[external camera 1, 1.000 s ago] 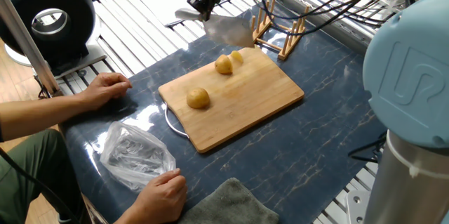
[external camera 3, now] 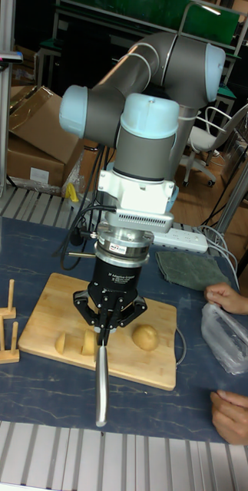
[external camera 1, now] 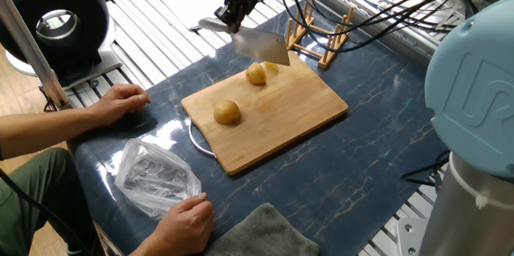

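Note:
My gripper (external camera 1: 233, 20) is shut on the handle of a cleaver (external camera 1: 263, 46), whose broad metal blade is in the air by the far edge of the cutting board (external camera 1: 277, 132). In the other view the gripper (external camera 3: 107, 329) shows the pale handle (external camera 3: 101, 393) pointing toward the camera. A rounded potato (external camera 1: 226, 111) sits near the board's handle end. Farther along are a cut potato piece (external camera 1: 255, 74) and a smaller piece (external camera 3: 61, 341), the latter partly covered by the blade in exterior view 1.
A wooden rack (external camera 1: 325, 47) stands beyond the board. A person's hands (external camera 1: 183, 225) rest at the table's near side, one at a clear plastic bag (external camera 1: 157, 177). A grey cloth (external camera 1: 263, 233) lies nearby. Dark tabletop right of the board is clear.
The cleaver has come down somewhat, and its blade now overlaps the small potato piece in exterior view 1. The arm's blue joint cover has shifted slightly. Potatoes and board stay put.

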